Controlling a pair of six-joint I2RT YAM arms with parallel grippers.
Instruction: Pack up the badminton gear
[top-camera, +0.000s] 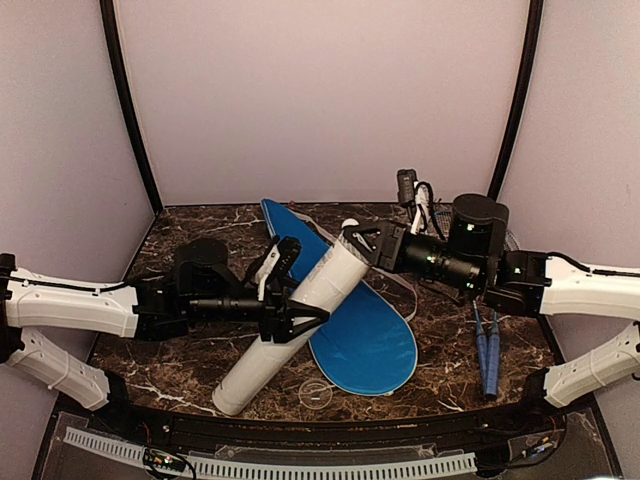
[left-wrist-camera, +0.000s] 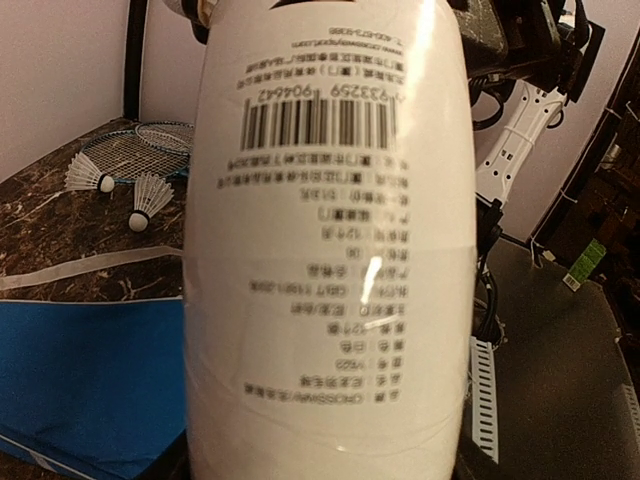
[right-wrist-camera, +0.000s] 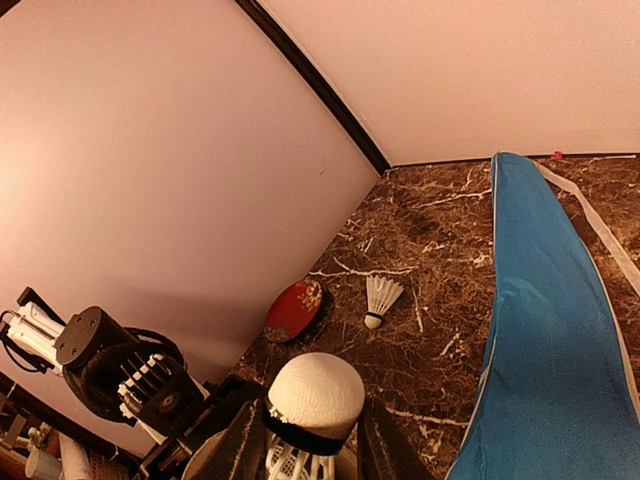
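My left gripper (top-camera: 295, 318) is shut on the white shuttlecock tube (top-camera: 250, 370), which slants up to the right over the blue racket bag (top-camera: 355, 350); its label fills the left wrist view. At the tube's upper end, my right gripper is shut on a shuttlecock (right-wrist-camera: 315, 395), cork up, in or at the tube's mouth; how deep it sits is hidden. Loose shuttlecocks (left-wrist-camera: 150, 205) lie on the marble mat beside rackets (left-wrist-camera: 140, 145), whose blue handles (top-camera: 488, 360) show at right in the top view.
A red dish (right-wrist-camera: 292, 310) and another shuttlecock (right-wrist-camera: 380, 300) lie near a side wall. A clear round lid (top-camera: 315, 394) lies in front of the bag. Walls enclose the back and both sides.
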